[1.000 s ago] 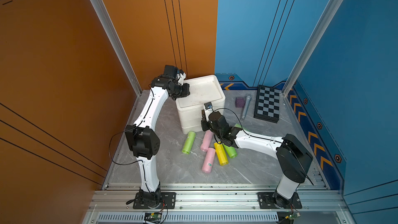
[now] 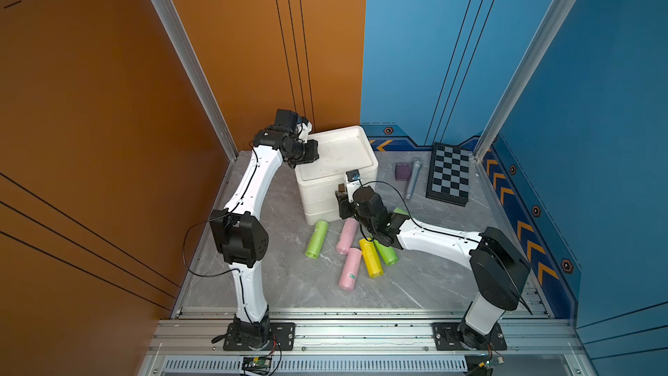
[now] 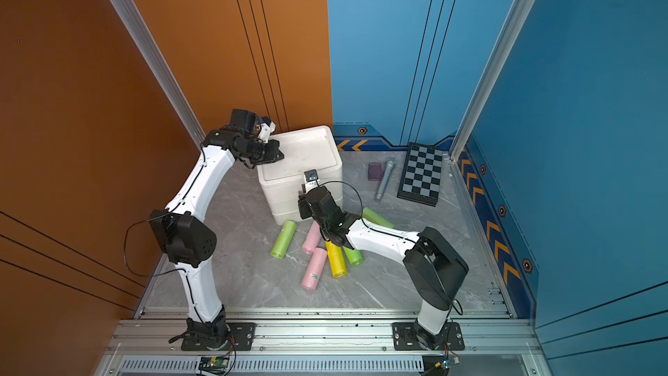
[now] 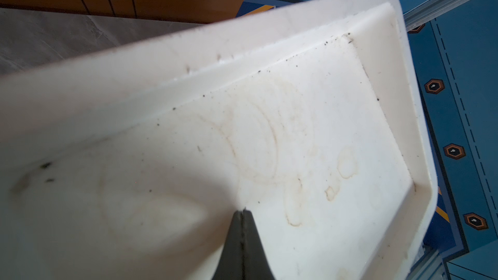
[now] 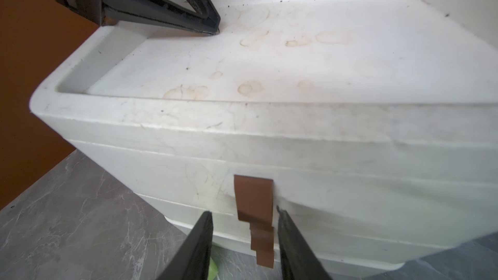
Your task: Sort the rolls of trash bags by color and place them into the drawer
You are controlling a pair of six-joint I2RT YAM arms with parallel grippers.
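My left gripper is shut, nothing between its fingers, down inside the shallow top tray of the white drawer unit point(image 5: 337, 145). My right gripper is open in front of the unit, around the line of brown handles point(image 5: 254, 197); whether it touches them I cannot tell. Below on the table lie green rolls point(image 2: 316, 239), pink rolls point(image 2: 350, 268) and a yellow roll point(image 2: 370, 258), some partly hidden by the right arm.
A checkerboard point(image 2: 448, 174), a grey cylinder point(image 2: 413, 179) and a purple block point(image 2: 402, 171) lie right of the unit. The table is clear at the left and far right front.
My right gripper has shifted slightly right over the last second. The left arm and the rolls look unchanged.
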